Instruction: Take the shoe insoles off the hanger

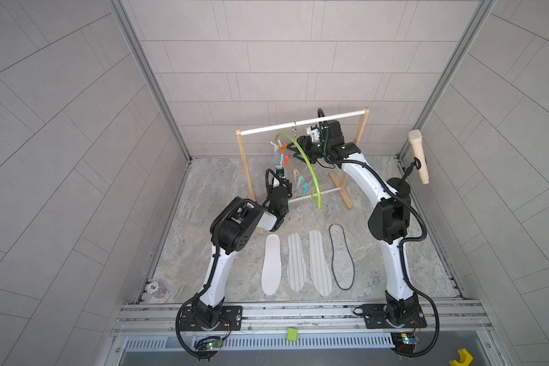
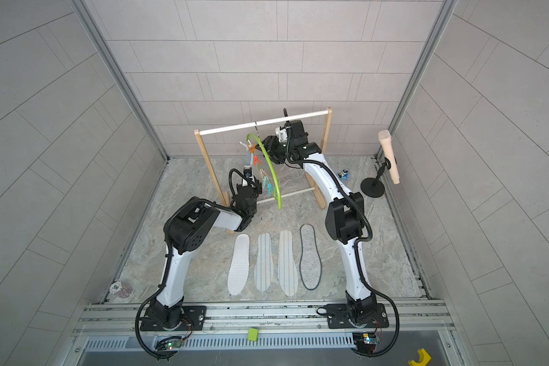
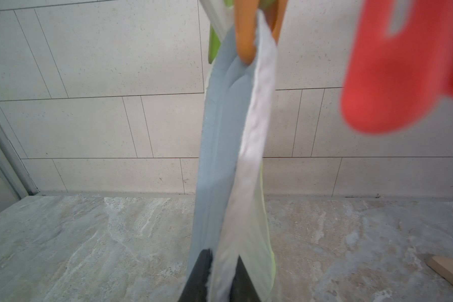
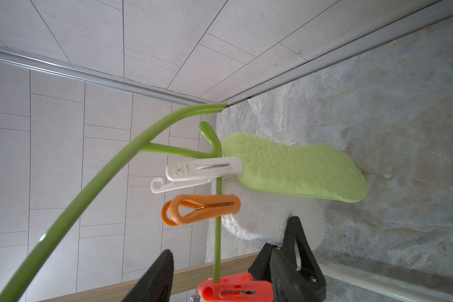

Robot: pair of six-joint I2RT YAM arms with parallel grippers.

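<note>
Insoles hang clipped to the green hanger (image 1: 311,170) on the white-barred rack: a light green insole (image 4: 292,168) under a white peg (image 4: 203,168), and a whitish, blue-backed insole (image 3: 216,151) under an orange peg (image 4: 201,209). My left gripper is at that insole's lower end, its fingers on either side; how tightly, I cannot tell. My right gripper is up at the hanger, a red peg (image 4: 241,292) between its part-open fingertips.
Four insoles (image 1: 271,262) lie in a row on the front floor. A pale stick on a black stand (image 2: 387,155) is at the right. Rack posts (image 1: 244,164) flank the arms.
</note>
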